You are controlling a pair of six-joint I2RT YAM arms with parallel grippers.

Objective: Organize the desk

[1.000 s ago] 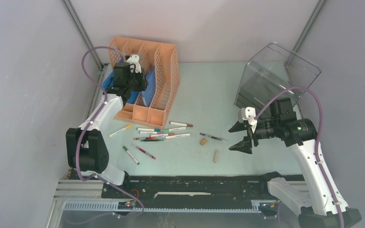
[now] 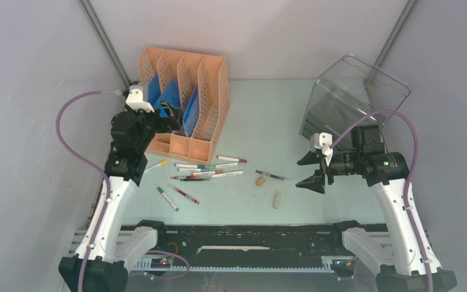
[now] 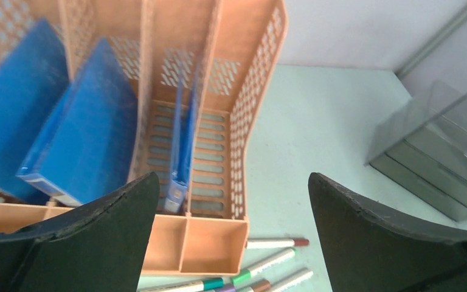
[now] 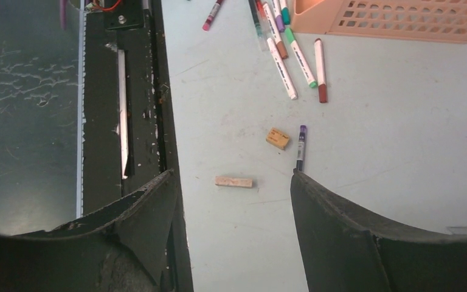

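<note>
An orange file organizer (image 2: pixel 219 100) stands at the back left, with blue folders (image 3: pixel 91 131) leaning in its slots. Above its front left part my left gripper (image 2: pixel 173 115) is open and empty; the organizer and folders show between and beyond its fingers. Several markers and pens lie in front of the organizer, among them a white marker (image 2: pixel 227 174), a green one (image 2: pixel 168 199) and a yellow one (image 2: pixel 155 166). A dark pen (image 2: pixel 273 175), a small tan block (image 2: pixel 260 181) and a pale stick-like block (image 2: pixel 276 200) lie mid-table. My right gripper (image 2: pixel 309 170) hovers open to their right, nothing between its fingers.
A clear, grey-based bin (image 2: pixel 334 103) stands at the back right, behind the right arm. Bare tabletop (image 2: pixel 267 115) lies between organizer and bin. A dark ledge (image 2: pixel 292 243) runs along the front edge.
My left arm has drawn back left and toward the front, its gripper shifting slightly left and frontward over the organizer. My right gripper has moved slightly to the right. The pens and blocks are unmoved.
</note>
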